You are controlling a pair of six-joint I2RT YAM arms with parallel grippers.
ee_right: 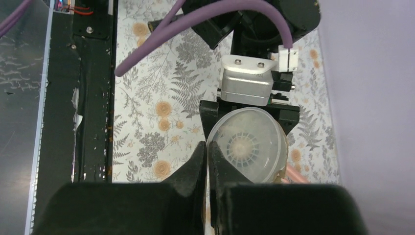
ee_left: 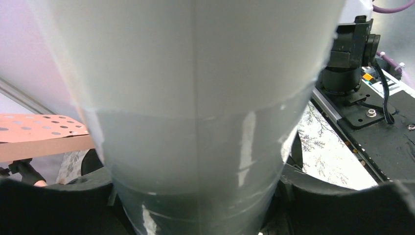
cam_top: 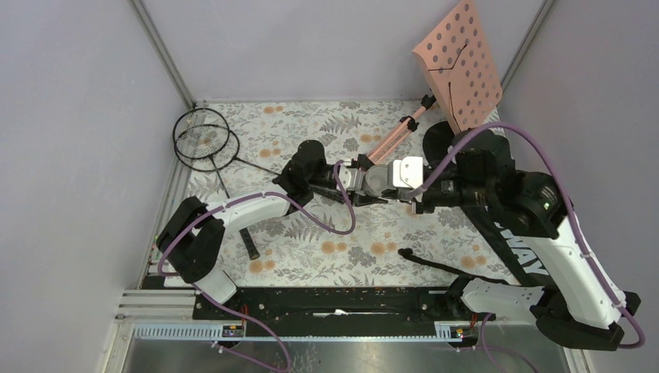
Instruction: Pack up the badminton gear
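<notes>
My left gripper is shut on a clear, frosted tube (ee_left: 195, 98), which fills the middle of the left wrist view. Its round translucent end cap (ee_right: 249, 142) faces the right wrist camera. My right gripper is shut, with its fingertips at the near rim of that cap; whether the rim lies between them cannot be made out. Two badminton rackets (cam_top: 235, 140) cross at the left of the floral cloth. A dark bag (cam_top: 497, 242) lies at the right, largely covered by the right arm.
A pink perforated stand (cam_top: 463, 70) leans at the back right, its legs running towards the middle. One black strap (cam_top: 435, 264) lies at the front right of the floral cloth (cam_top: 342, 260). The front middle of the cloth is clear.
</notes>
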